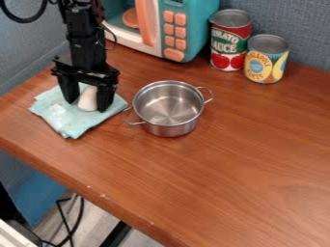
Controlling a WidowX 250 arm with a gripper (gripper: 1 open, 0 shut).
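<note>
My black gripper (87, 95) is low over a light blue cloth (58, 118) at the table's left, its fingers around a pale, rounded object (88, 100) lying on the cloth. Whether the fingers grip it is hard to tell at this size. A steel pot (169, 111) with two handles stands just right of the cloth.
A teal toy microwave (180, 29) stands at the back, with a tomato can (230, 43) and a yellow-labelled can (265, 62) to its right. The table's right and front (233, 174) are clear. Its left front edge drops to the floor, where cables lie.
</note>
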